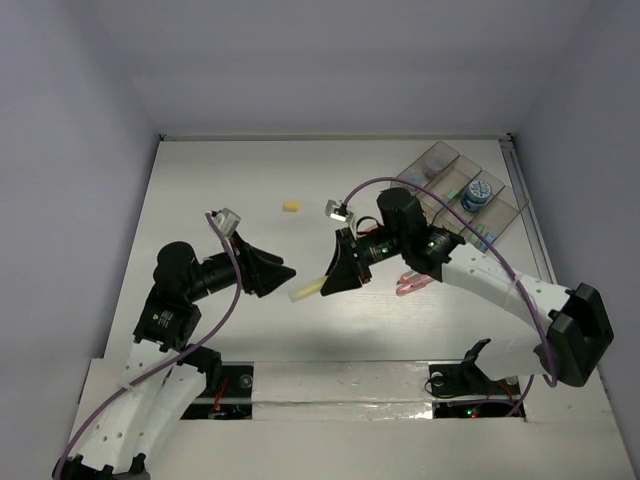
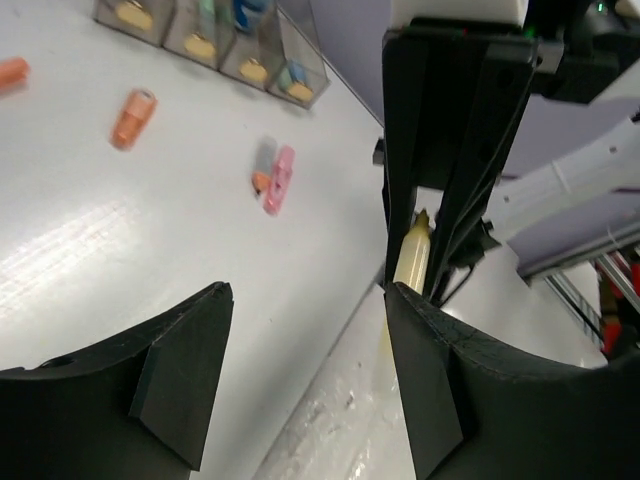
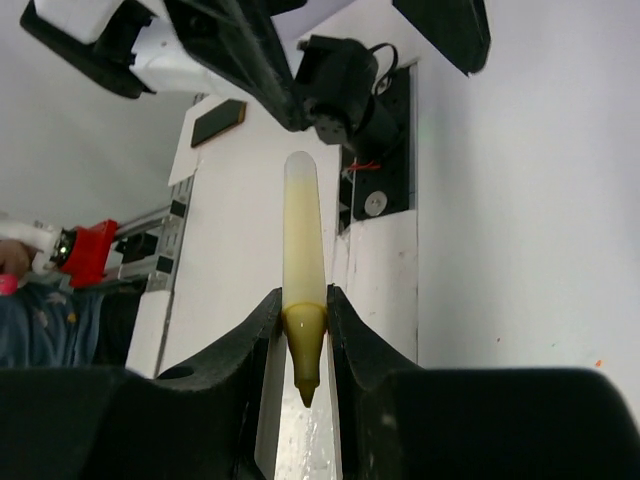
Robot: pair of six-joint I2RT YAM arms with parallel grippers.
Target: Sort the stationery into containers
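My right gripper [image 1: 335, 283] is shut on a pale yellow marker [image 1: 308, 289] above the middle of the table. In the right wrist view the marker [image 3: 303, 250] stands lengthwise from the fingertips, its tapered tip between them. My left gripper [image 1: 283, 279] is open just left of the marker's free end, nothing between its fingers. A compartmented clear container [image 1: 440, 152] stands at the back right, holding a round blue-lidded jar [image 1: 477, 193] and small pieces. On the table lie a yellow piece [image 1: 291, 206] and pink-red items [image 1: 412, 283] partly behind the right arm.
Orange pieces [image 2: 133, 118] and a pink one [image 2: 280, 180] lie apart in the left wrist view. Walls close in the table at left, back and right. The table's front left area is bare. Purple cables hang over both arms.
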